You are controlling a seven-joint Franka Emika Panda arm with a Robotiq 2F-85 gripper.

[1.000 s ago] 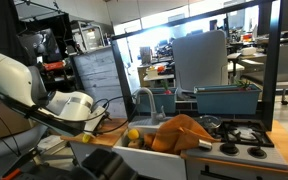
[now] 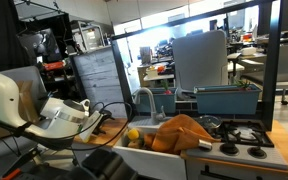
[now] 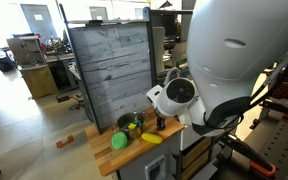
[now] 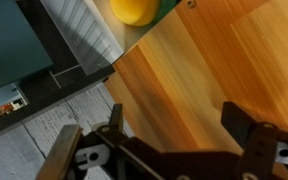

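Note:
My gripper stands open in the wrist view, its dark fingers (image 4: pixel 259 138) wide apart at the lower edge. Only the bare wooden counter (image 4: pixel 199 75) shows between them. Past the counter's edge, a round yellow item (image 4: pixel 134 10) lies in the sink, cut off by the frame's top. In exterior view 2, a yellow elongated item (image 3: pixel 152 138) rests on the wood close to the gripper (image 3: pixel 160 122), with a green round item (image 3: pixel 119 140) farther left. The black fingers are small and partly hidden in exterior view 1.
The white sink (image 2: pixel 154 164) holds an orange-brown cloth (image 2: pixel 181 134) at its right. A faucet (image 2: pixel 152 103) rises behind it. To the right is a stove (image 2: pixel 242 140). A grey plank wall (image 3: pixel 114 70) borders the counter.
Within the last second the white arm has shifted left and leaned lower in exterior view 1. The sink's contents and the stove look unchanged.

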